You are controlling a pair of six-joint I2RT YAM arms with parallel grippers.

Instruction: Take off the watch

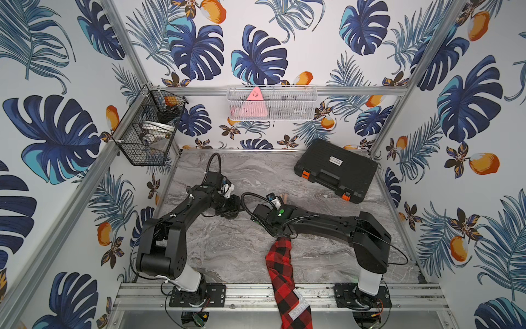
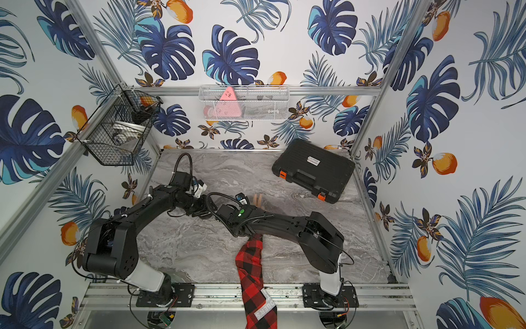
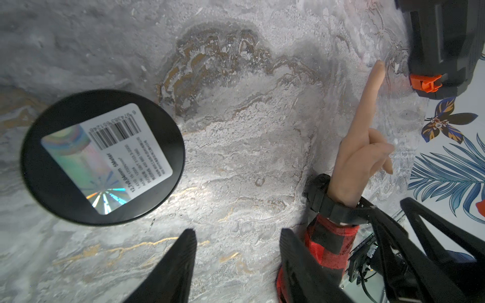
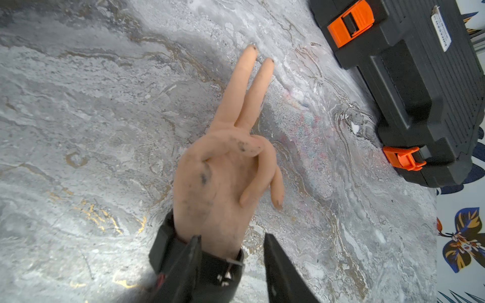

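A model hand in a red checked sleeve (image 1: pixel 279 257) lies on the marble table, with a black watch on its wrist, also visible in the left wrist view (image 3: pixel 338 212). My right gripper hovers just over the watch, fingers apart, with the band below and between them; whether they touch it cannot be told. My left gripper is open left of the hand, nothing between its fingers, beside a black disc (image 3: pixel 101 156) with a label.
A black case (image 1: pixel 334 170) with orange latches lies at the back right. A white mesh basket (image 1: pixel 290 104) and a black wire basket (image 1: pixel 148 142) hang on the frame. The table between the case and left wall is mostly clear.
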